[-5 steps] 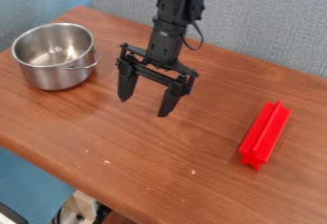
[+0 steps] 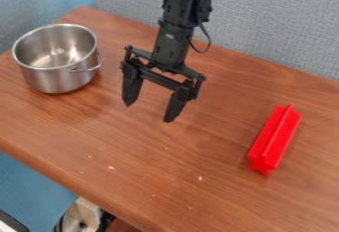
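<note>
My black gripper (image 2: pixel 150 105) hangs over the middle of the wooden table, its two fingers spread wide with nothing between them. To its left stands a steel pot (image 2: pixel 54 72) with a wire handle. On the right of the table lies a long red object (image 2: pixel 275 137), set at a slant and apart from the gripper.
The table (image 2: pixel 146 176) is bare in its centre and front. Grey padded walls (image 2: pixel 279 28) border it at the back. Blue surfaces show at the left, with some unclear items at the lower left below the table's edge.
</note>
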